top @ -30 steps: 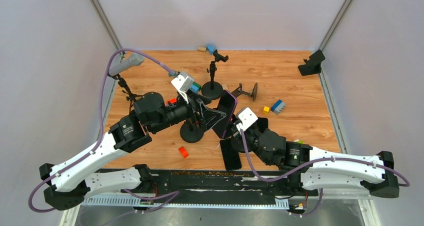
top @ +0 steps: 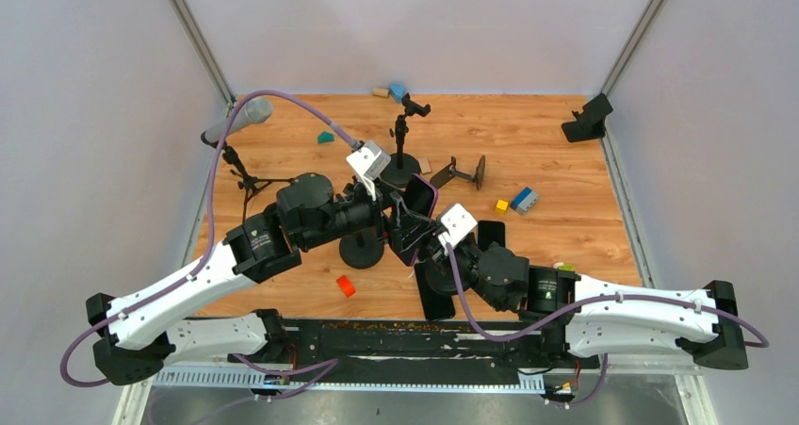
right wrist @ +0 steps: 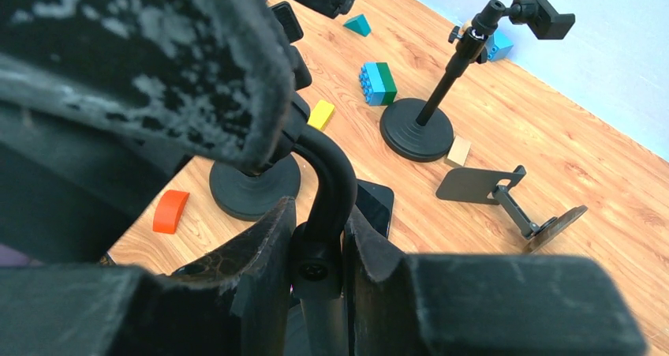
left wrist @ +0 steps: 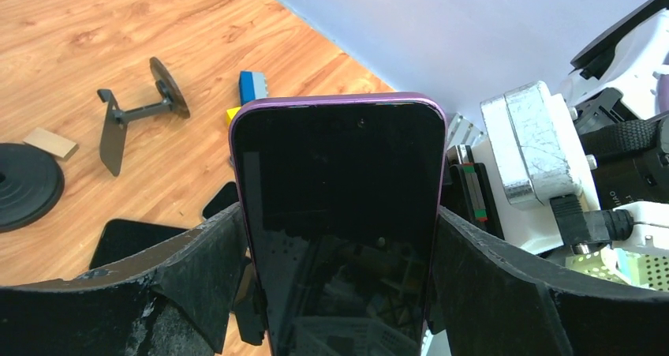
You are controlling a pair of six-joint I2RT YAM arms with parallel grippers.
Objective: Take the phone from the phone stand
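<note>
A purple-rimmed phone (top: 420, 195) stands upright at the table's centre, between both arms. In the left wrist view its dark screen (left wrist: 338, 174) sits between the open fingers of my left gripper, one at each long side. My right gripper is shut on the black curved neck of the phone stand (right wrist: 330, 174), low in the right wrist view. The phone's lower end and the stand's base are mostly hidden.
An empty tilted stand (top: 462, 172), a tall black stand (top: 399, 166), loose blocks (top: 524, 201) and flat phones (top: 433, 296) surround the grippers. The table's back right is fairly clear.
My left gripper has moved rightward to come around the phone's edges. My right arm and the phone have shifted slightly left since a second ago.
</note>
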